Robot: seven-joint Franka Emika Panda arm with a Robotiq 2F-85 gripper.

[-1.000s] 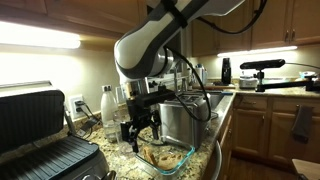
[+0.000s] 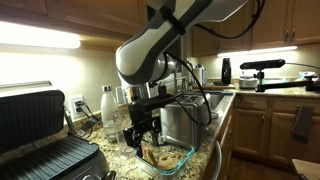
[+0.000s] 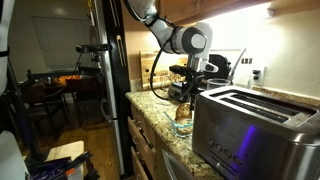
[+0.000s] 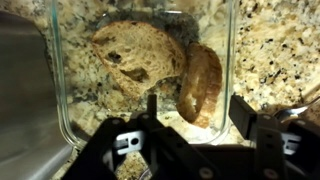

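Note:
A clear glass dish (image 4: 72, 96) stands on the speckled counter with two pieces of bread inside. In the wrist view a flat bread slice (image 4: 135, 55) lies at the dish's upper middle, and a crusty bread end (image 4: 201, 85) leans beside it on the right. My gripper is open over the dish's near side, fingers spread wide, nothing between them. The bread end lies just ahead of that gap. From the side, the gripper (image 2: 143, 144) points down at the dish (image 2: 172, 167), close above the bread; whether it touches cannot be made out.
A steel toaster (image 2: 183, 124) stands right behind the dish. An open black grill (image 2: 45, 120) is at the left, with a white bottle (image 2: 108, 105) near the wall. A spoon (image 4: 290, 112) lies right of the dish.
The gripper has come down closer to the dish over the last second, mostly in the earlier half. Bread and dish look unmoved.

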